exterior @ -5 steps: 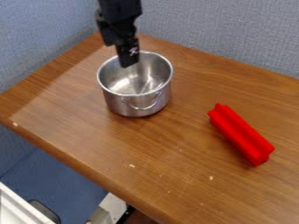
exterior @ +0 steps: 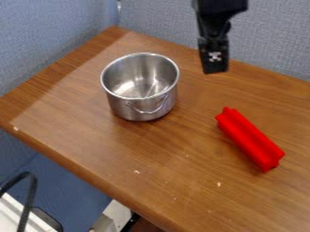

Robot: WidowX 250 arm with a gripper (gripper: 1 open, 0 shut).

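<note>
My black gripper [exterior: 216, 56] hangs open in the upper middle right of the camera view, above the back of the table, with nothing seen between its fingers. A steel pot [exterior: 140, 86] with a wire handle stands on the wooden table [exterior: 133, 172], left of and below the gripper in the view. A red cylindrical object [exterior: 249, 138] lies at a slant on the right part of the table, apart from the pot.
Blue-grey padded walls line the back and left. The table's left edge runs diagonally toward the bottom, with white and dark items beyond it at the lower left. The middle and front of the table are clear.
My gripper has moved right, from over the pot's back to above the table between the pot and the red object. The pot and red object have not moved.
</note>
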